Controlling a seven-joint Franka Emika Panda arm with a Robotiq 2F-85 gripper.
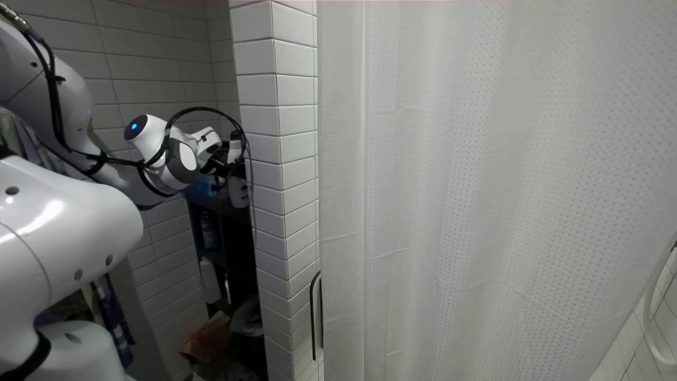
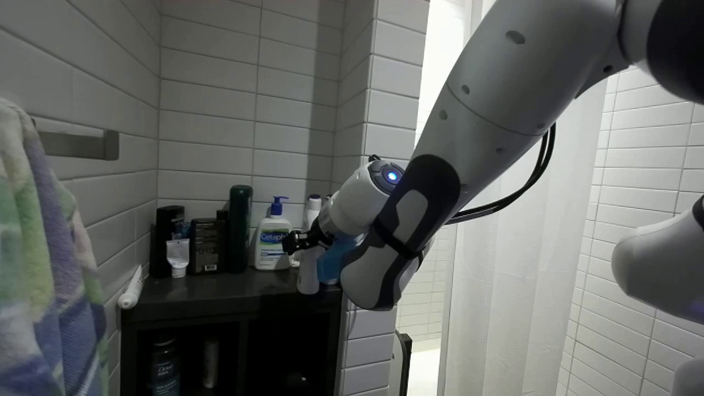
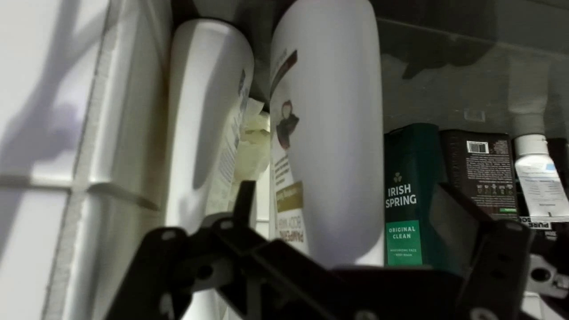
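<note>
In the wrist view a large white body wash bottle (image 3: 333,133) spans the space between the spread fingers of my gripper. The fingers stand open; whether either finger touches the bottle I cannot tell. A second white bottle (image 3: 205,122) is close on its left, by the tiled wall. In exterior view 2 my gripper (image 2: 302,242) is above the top of the dark shelf unit, with a white bottle (image 2: 308,274) partly hidden behind it. The arm also covers much of a blue item (image 2: 331,260) there.
A Cetaphil pump bottle (image 2: 271,241), a tall green bottle (image 2: 239,227) and several dark bottles line the shelf top (image 2: 218,290). The tiled pillar (image 1: 279,159) rises close beside the gripper. A white curtain (image 1: 495,190) hangs beyond it.
</note>
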